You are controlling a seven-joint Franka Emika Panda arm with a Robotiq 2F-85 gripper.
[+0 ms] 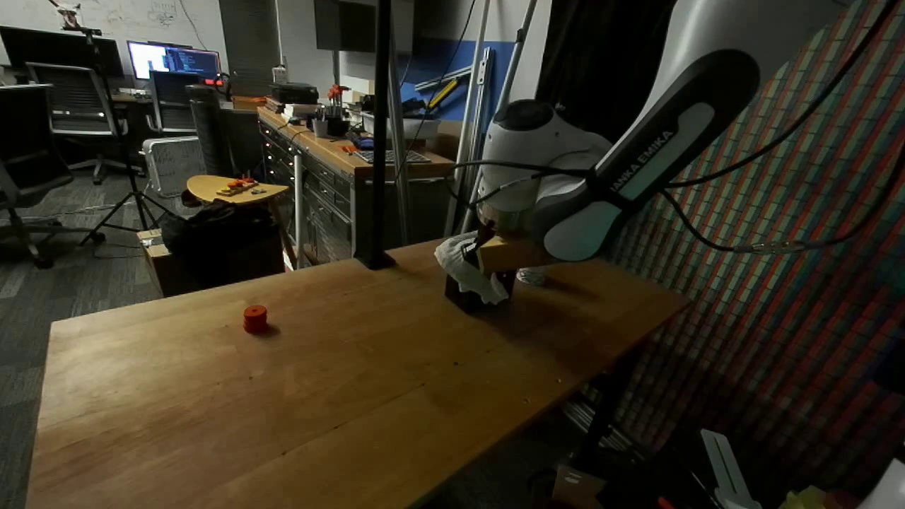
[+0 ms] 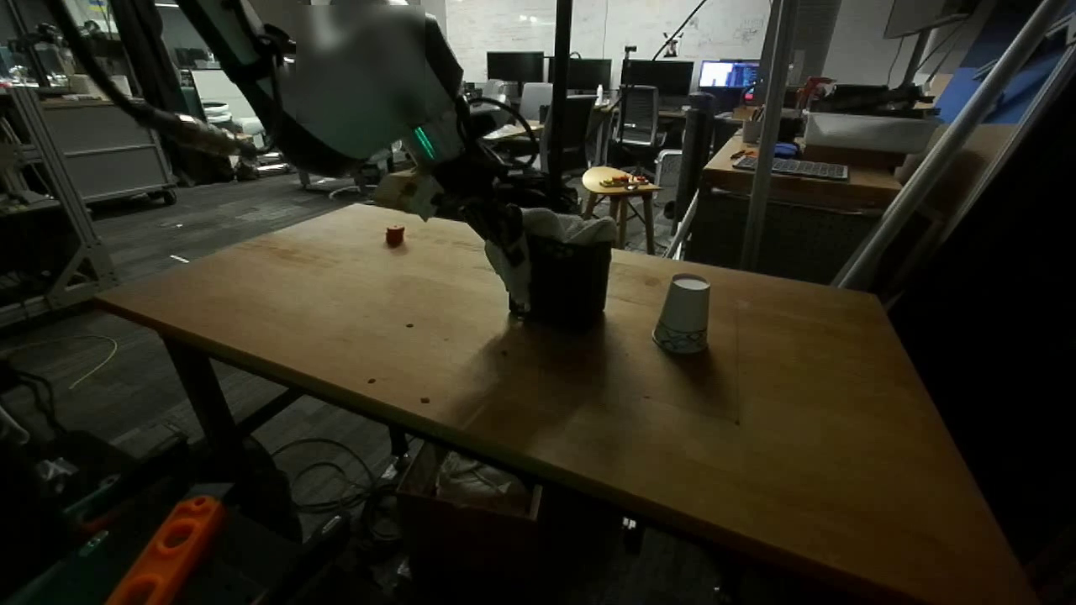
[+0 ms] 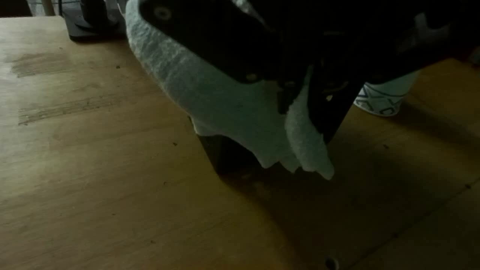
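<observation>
A whitish cloth (image 3: 216, 99) drapes over the top and side of a dark box (image 2: 567, 277) on the wooden table. In the wrist view my gripper is shut on the cloth, with a fold pinched between its dark fingers and a ragged end hanging below them. In exterior view 1 the cloth (image 1: 456, 261) still lies across the box (image 1: 460, 298), whose lower part shows beneath it. Exterior view 2 shows more cloth (image 2: 570, 228) over the box's top rim; the box's inside is hidden.
Close by the box stands an upside-down paper cup (image 2: 683, 314). A small red cylinder (image 1: 255, 319) sits far off on the table (image 1: 339, 382). A black post (image 1: 373, 254) rises at the back edge. Much of the tabletop is clear.
</observation>
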